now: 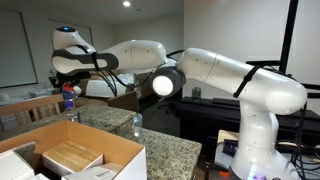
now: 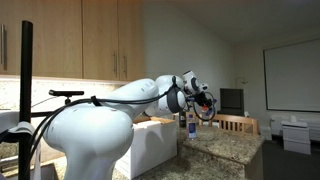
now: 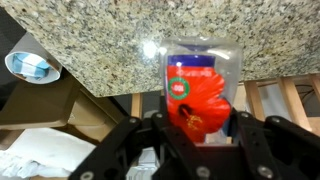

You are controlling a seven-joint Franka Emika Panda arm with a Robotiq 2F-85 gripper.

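Note:
A bottle-like object (image 3: 195,95) with a red-orange and blue label fills the middle of the wrist view. My gripper is shut on it, dark fingers at either side. In exterior view 1 the gripper (image 1: 66,86) is at the far end of the outstretched arm, with the small red and blue bottle (image 1: 69,100) hanging below it, beyond the open cardboard box. Exterior view 2 shows the gripper (image 2: 205,101) small and far off, above the counter. The wrist view looks down past the bottle onto the speckled countertop (image 3: 110,45).
The open cardboard box (image 1: 118,150) stands in the foreground, with a smaller carton inside. A clear bottle (image 1: 137,125) stands on the counter (image 1: 170,150), whose near right part is bare. A white container (image 3: 30,62) holds something pale blue. A wooden chair (image 2: 235,122) stands beyond.

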